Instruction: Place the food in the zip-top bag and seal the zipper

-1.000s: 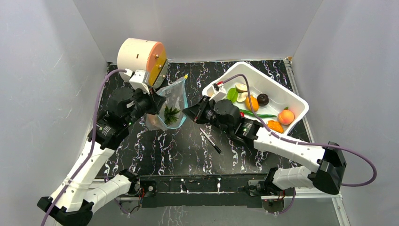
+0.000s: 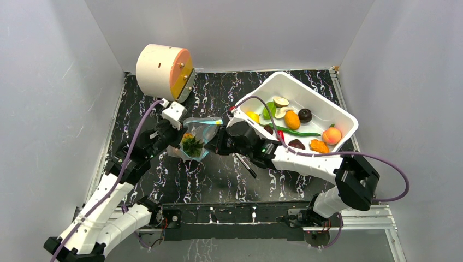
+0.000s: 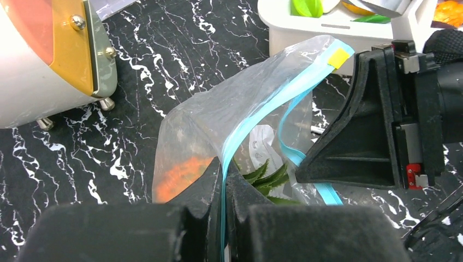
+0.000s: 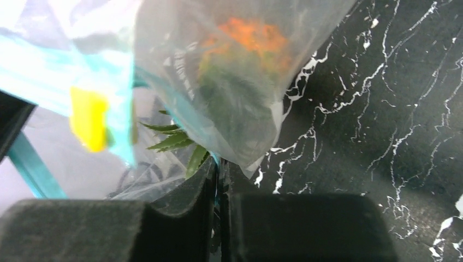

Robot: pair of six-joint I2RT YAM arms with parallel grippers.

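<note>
The clear zip top bag (image 2: pixel 205 130) stands between my grippers, its blue zipper strip (image 3: pixel 248 123) bent into an open loop with a yellow end tab (image 3: pixel 338 58). Inside lies a fruit with an orange body (image 3: pixel 180 177) and spiky green leaves (image 4: pixel 177 142). My left gripper is shut on one side of the bag's rim, the blue strip running between its fingers. At the opposite side, my right gripper has its fingers close together with the blue rim entering the narrow slit; whether it pinches firmly cannot be told.
A white bin (image 2: pixel 352 126) with several food pieces stands behind the right arm. A cream and orange drum (image 2: pixel 161 68) is close beyond the left gripper. One pen (image 2: pixel 245 165) lies in front of the right gripper. The dark marbled table is clear toward its front.
The left gripper has moved toward the front and slightly right, tilting the bag's rim. My right gripper has come left and forward, closer to it. The bag's mouth looks lower and more folded.
</note>
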